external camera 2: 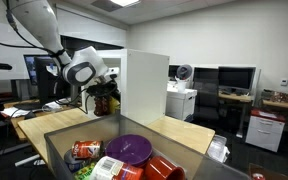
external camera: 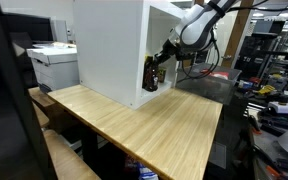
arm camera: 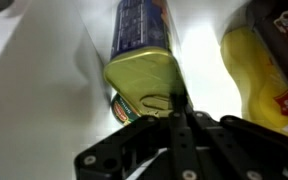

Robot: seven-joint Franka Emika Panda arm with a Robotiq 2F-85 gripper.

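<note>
My gripper is shut at the lower middle of the wrist view, and nothing clear shows between its fingers. Close beside it is a can [arm camera: 144,72] with a gold-coloured end and a blue and red label; whether they touch, I cannot tell. A yellow bottle or pack [arm camera: 246,75] lies to the right in that view. In exterior view 1 the arm reaches into the open side of a white cabinet [external camera: 106,48], where a dark item [external camera: 149,89] and a yellow and dark item [external camera: 161,75] stand. The cabinet wall partly hides the fingertips.
A wooden table [external camera: 169,130] extends clear in front of the cabinet. In exterior view 2 a grey bin [external camera 2: 76,136] in the foreground holds a purple bowl [external camera 2: 130,149], a red can [external camera 2: 87,149] and other packs.
</note>
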